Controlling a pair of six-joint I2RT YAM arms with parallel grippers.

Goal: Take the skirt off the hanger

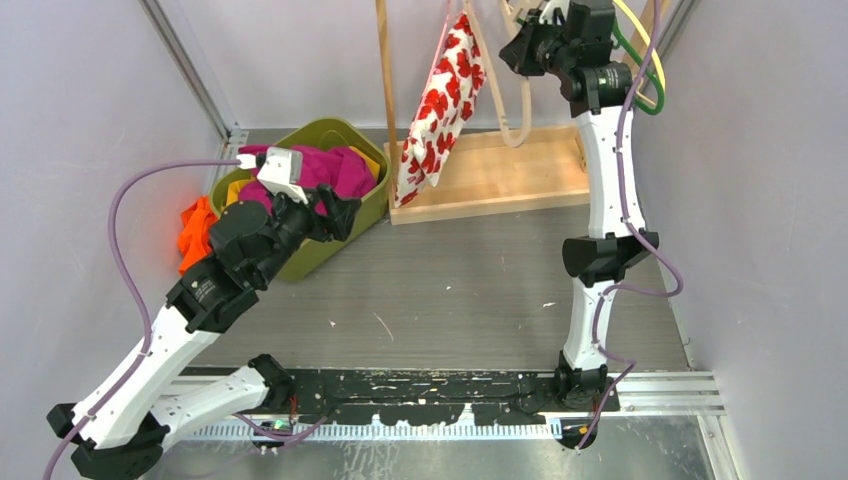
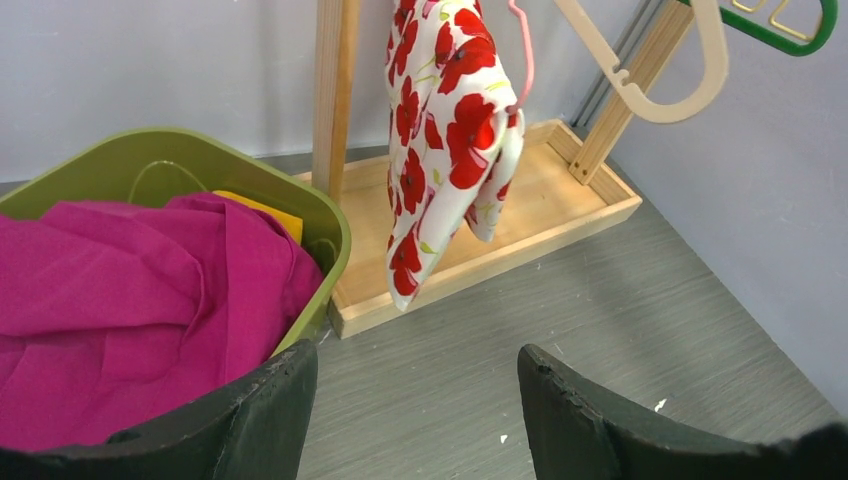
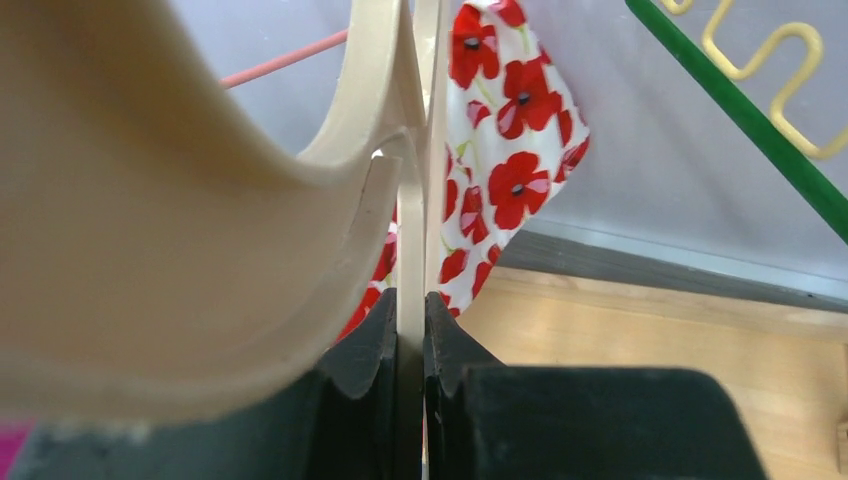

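The white skirt (image 1: 440, 120) with red flowers hangs from a pink hanger (image 2: 526, 50) on the wooden rack. Up at the rack's right, my right gripper is shut on a beige hanger (image 3: 408, 250), its bar upright between the fingers; no cloth hangs on that one where it shows. My left gripper is parted, with nothing between its fingers, near the right side of the bin and well short of the skirt. The top end of the skirt lies outside the left wrist view.
An olive bin (image 1: 330, 130) holding magenta cloth (image 1: 335, 170) stands left of the rack. A green hanger (image 2: 770, 30) hangs at the right. Orange cloth (image 1: 196, 235) lies beside the bin. The grey floor (image 1: 440, 290) in front is clear.
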